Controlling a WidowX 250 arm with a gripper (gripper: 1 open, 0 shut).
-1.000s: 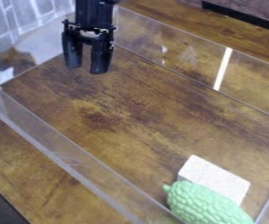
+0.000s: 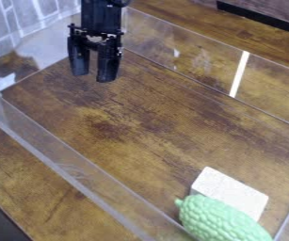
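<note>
My black gripper [image 2: 94, 58] hangs at the upper left over the wooden floor of a clear-walled enclosure, its two fingers open and apart with nothing visible between them. At the lower right lie a pale green bumpy object [image 2: 222, 220], like a toy vegetable, and a white rectangular block [image 2: 231, 186] just behind it.
Transparent walls [image 2: 72, 169] bound the area, with a white strip [image 2: 238, 74] on the far side. A grey-white tiled panel [image 2: 15, 28] stands at the top left. The middle of the wooden floor [image 2: 147, 132] is clear.
</note>
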